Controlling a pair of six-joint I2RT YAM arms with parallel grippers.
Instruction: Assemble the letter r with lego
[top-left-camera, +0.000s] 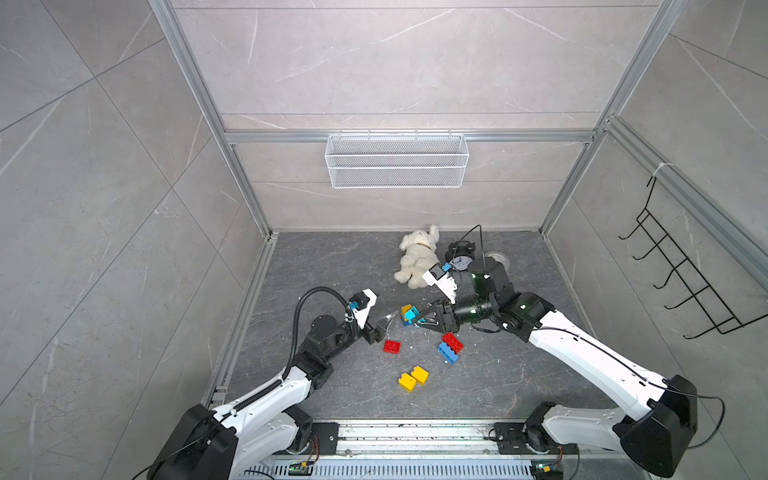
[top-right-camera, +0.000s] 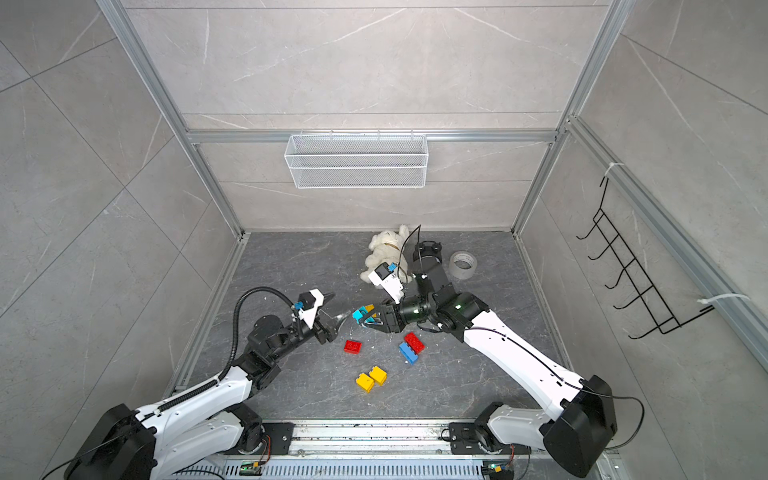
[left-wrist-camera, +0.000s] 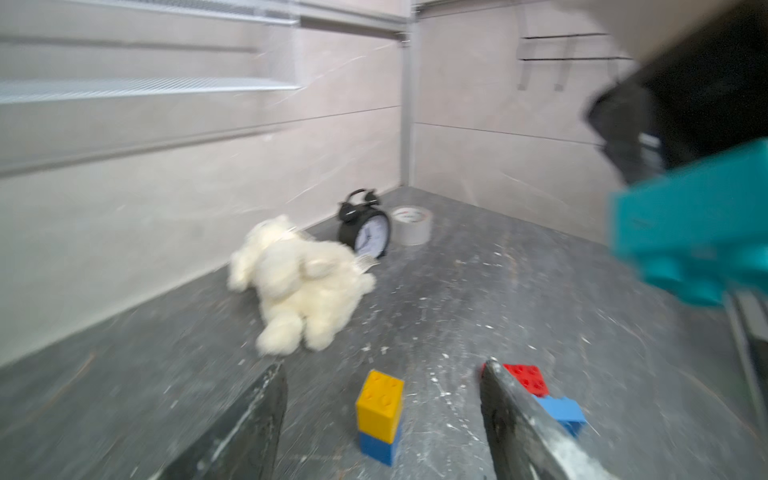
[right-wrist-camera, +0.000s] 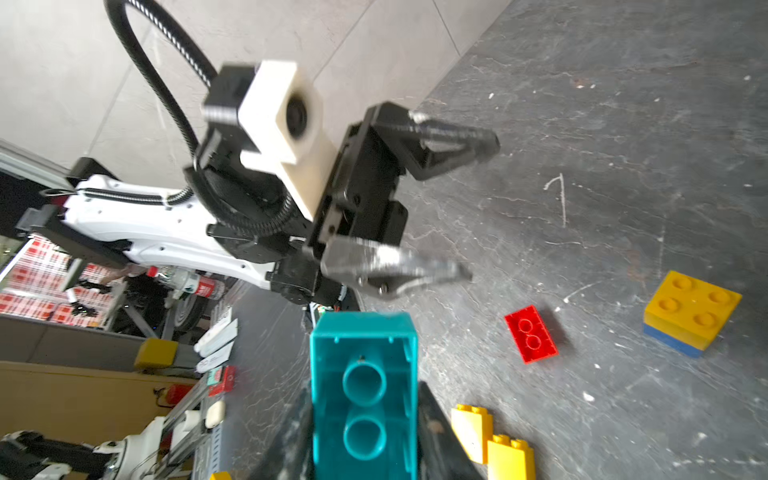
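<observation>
My right gripper is shut on a teal brick (right-wrist-camera: 364, 324); its hollow underside with two tubes faces the right wrist camera. That brick is held in the air, blurred at the right of the left wrist view. My left gripper stands open and empty, its fingers apart, facing the right arm. Beyond its fingers, on the floor, a yellow brick (left-wrist-camera: 381, 400) sits stacked on a blue brick (left-wrist-camera: 379, 449). A loose red brick (right-wrist-camera: 530, 333) lies with its hollow underside showing. Two yellow bricks (top-left-camera: 413, 378) lie nearer the front.
A red brick (top-left-camera: 453, 341) and a blue brick (top-left-camera: 447, 353) lie touching, right of the middle. At the back are a white plush toy (left-wrist-camera: 304, 280), a black alarm clock (left-wrist-camera: 365, 228) and a tape roll (left-wrist-camera: 412, 225). The floor's left side is clear.
</observation>
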